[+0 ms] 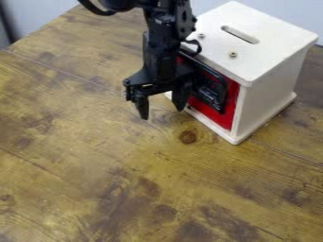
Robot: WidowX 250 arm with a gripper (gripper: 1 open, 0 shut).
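Note:
My black gripper (161, 104) hangs in front of the white wooden box (267, 59) on its left side, fingers pointing down and spread apart, one to the left and one close to the box's red front. The red panel (216, 114) carries a dark part (212, 89), partly hidden by my arm. I see nothing between the fingers.
The wooden table (76, 161) is clear to the left and in front. A dark round knot marks the wood to the left of the box's front corner. The box's top has a slot and screws.

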